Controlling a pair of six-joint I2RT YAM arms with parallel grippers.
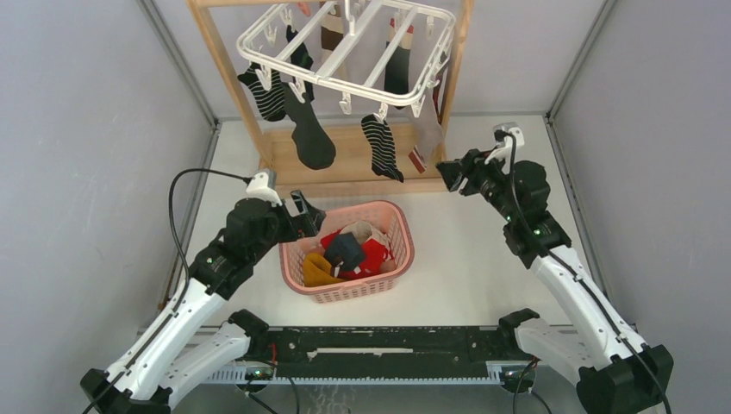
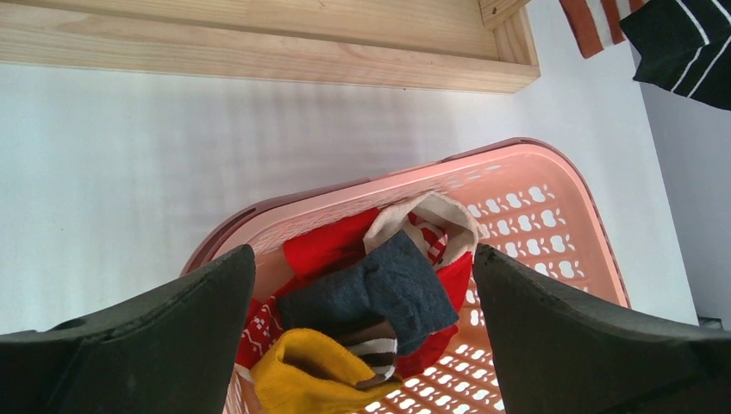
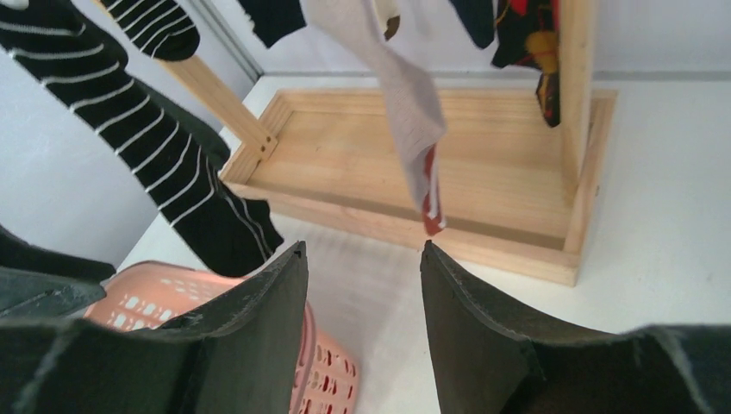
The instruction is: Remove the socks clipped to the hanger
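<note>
Socks hang from a white clip hanger (image 1: pixel 353 82), among them a dark green sock (image 1: pixel 312 138), a striped sock (image 1: pixel 382 147) and a grey-and-red sock (image 3: pixel 409 112). Below, a pink basket (image 1: pixel 396 280) holds loose socks, mustard (image 2: pixel 302 379), red and dark grey. My left gripper (image 1: pixel 309 216) is open at the basket's upper left; in its wrist view the basket lies between the fingers. My right gripper (image 1: pixel 452 177) is open at the right of the hanging socks, empty, with the grey sock beyond its fingers in the right wrist view.
A wooden stand (image 1: pixel 349 185) with a tray base carries the hanger above the white table (image 1: pixel 500 241). Grey walls close in both sides. The table is clear to the right of the basket.
</note>
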